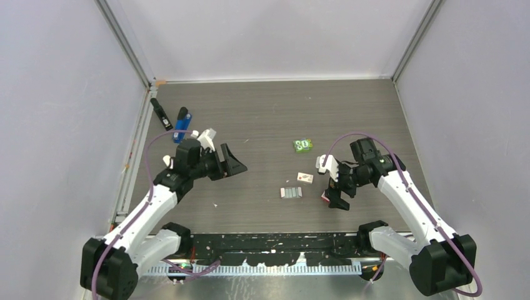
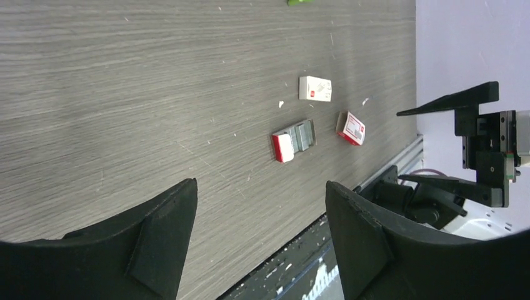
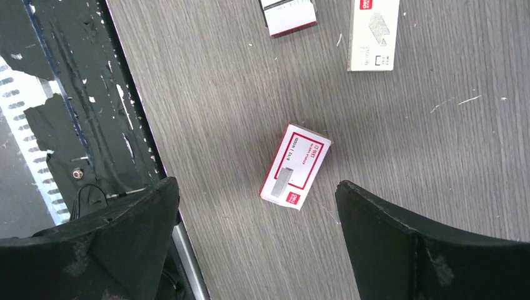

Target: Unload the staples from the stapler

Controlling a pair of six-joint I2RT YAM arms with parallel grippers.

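A blue-and-black stapler-like tool (image 1: 182, 125) lies at the far left of the table, beside a black one (image 1: 160, 114). My left gripper (image 1: 232, 162) is open above the table, right of them. An open tray of grey staple strips (image 1: 291, 192) lies near the middle front, with a white box (image 1: 305, 178) behind it. My right gripper (image 1: 334, 197) hangs open over a red-and-white staple box (image 3: 295, 165), which it mostly covers in the top view.
A small green pack (image 1: 303, 145) lies behind the boxes. A white object is partly hidden by the left arm. The back middle of the table is clear. Walls enclose the back and sides, and a black rail (image 1: 275, 240) runs along the front.
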